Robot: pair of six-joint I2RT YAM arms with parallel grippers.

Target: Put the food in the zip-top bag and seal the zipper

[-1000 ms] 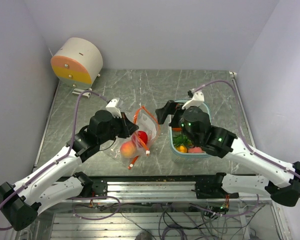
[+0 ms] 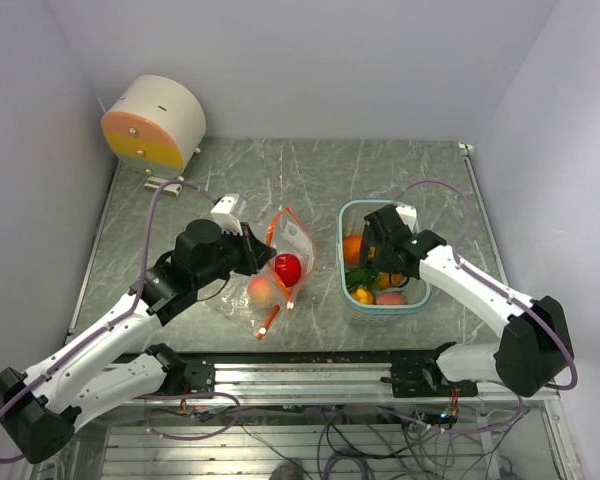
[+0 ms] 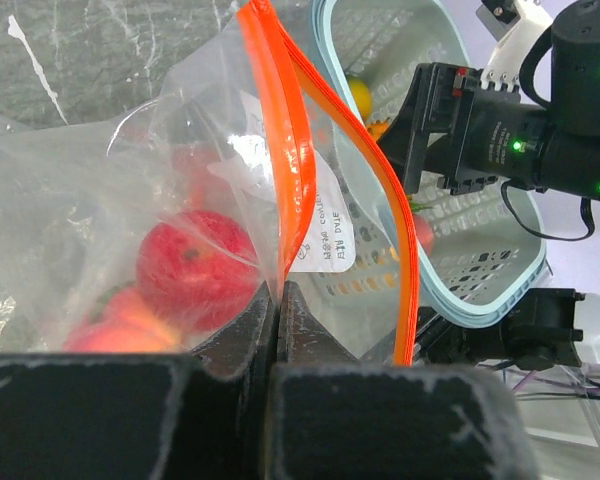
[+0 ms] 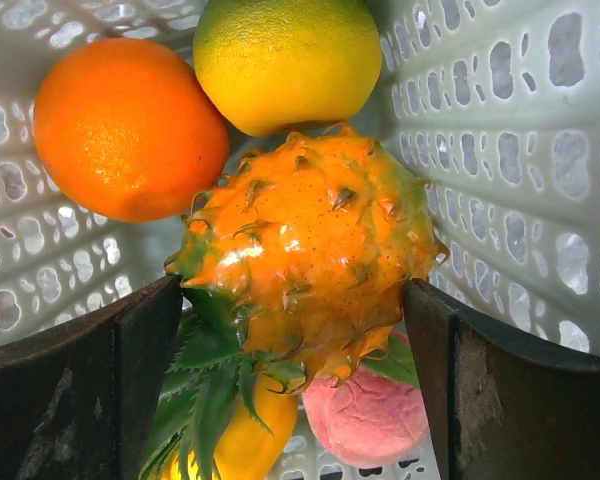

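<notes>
My left gripper is shut on the edge of the zip top bag (image 3: 200,140), whose orange zipper (image 3: 290,170) stands up. Inside the bag lie a red fruit (image 2: 287,268) and a peach (image 2: 261,291). My right gripper (image 2: 385,250) is down inside the basket (image 2: 345,306), its fingers part open on either side of a spiky orange pineapple (image 4: 305,250). Around that fruit are an orange (image 4: 130,125), a yellow-green citrus (image 4: 285,55), spiky leaves (image 4: 210,410), a yellow fruit (image 4: 260,430) and a pink fruit (image 4: 360,420).
The grey table (image 2: 280,170) is clear behind the bag. A cream drum-shaped object (image 2: 155,120) stands at the back left. Walls border the workspace.
My right arm has swung right from beside the bag and lowered its gripper into the basket. The left arm and the bag look almost unchanged.
</notes>
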